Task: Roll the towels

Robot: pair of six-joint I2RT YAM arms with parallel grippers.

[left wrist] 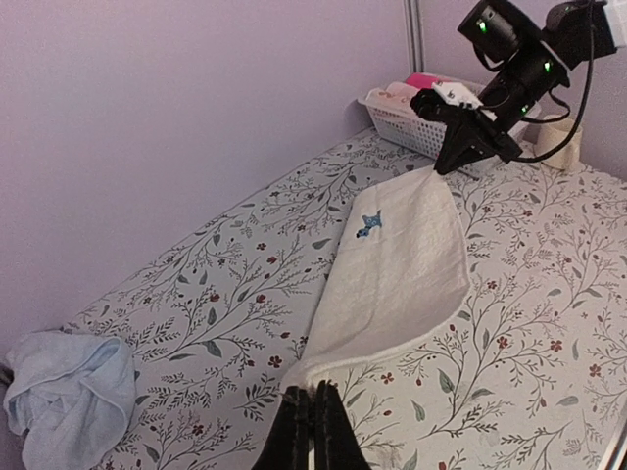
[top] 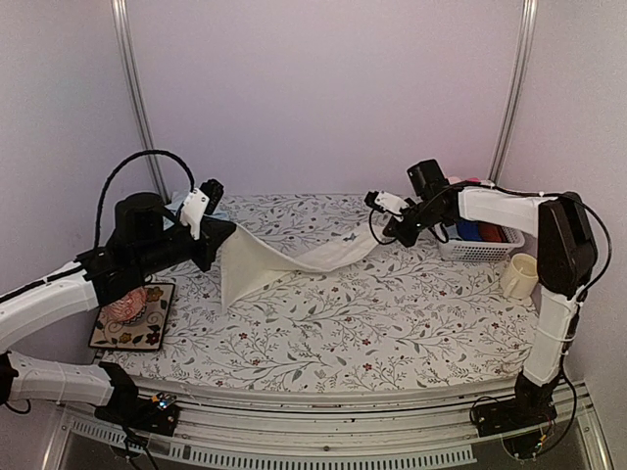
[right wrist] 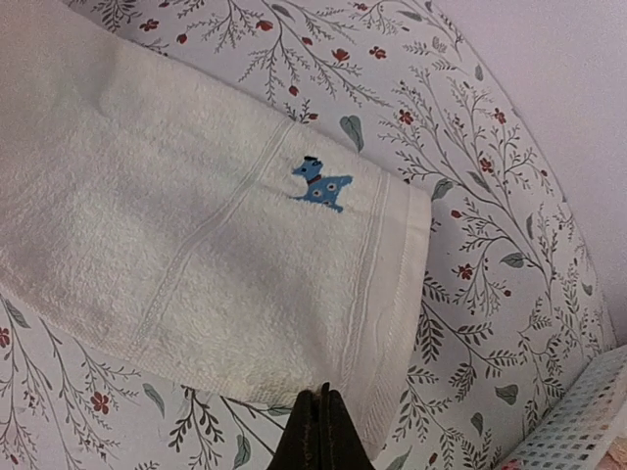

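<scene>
A long white towel (top: pixel 294 259) with a blue dog motif (right wrist: pixel 318 181) stretches between my grippers, raised at both ends. My left gripper (top: pixel 217 235) is shut on its left end, which hangs down in a flap; in the left wrist view the fingertips (left wrist: pixel 304 401) meet at the cloth. My right gripper (top: pixel 390 235) is shut on the right end, at the towel's near edge beside a folded corner in the right wrist view. A pale blue cloth (left wrist: pixel 69 397) lies crumpled at the back left.
A white basket (top: pixel 470 250) of rolled cloths stands at the back right, with a cream mug (top: pixel 519 277) in front. A patterned board (top: pixel 132 338) lies at the front left. The middle front of the floral table (top: pixel 343 343) is clear.
</scene>
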